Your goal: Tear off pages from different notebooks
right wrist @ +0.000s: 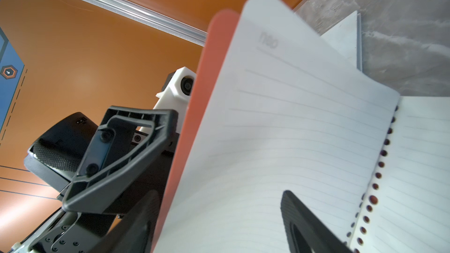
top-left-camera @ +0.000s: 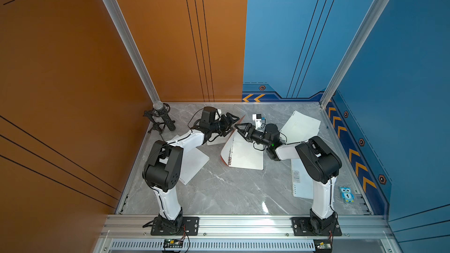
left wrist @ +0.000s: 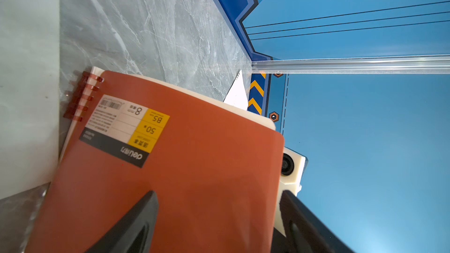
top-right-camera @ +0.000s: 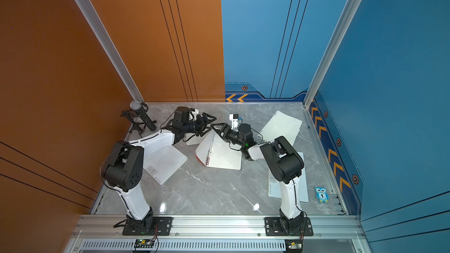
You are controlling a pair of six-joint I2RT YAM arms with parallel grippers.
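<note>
A spiral notebook lies open mid-table, with lined pages facing up. Its red cover stands raised on the left side, with a lined white leaf against its inner face. On the cover's outer side is my left gripper, its fingers apart. My right gripper is open on the inner side, above the lined leaf, its fingers spread. The two grippers are very near each other across the cover. Whether any fingertip touches paper cannot be told.
A white-paged notebook lies left under the left arm, another pad back right. A pale blue notebook is partly under the right arm. A small owl figure stands at right. The front middle is clear.
</note>
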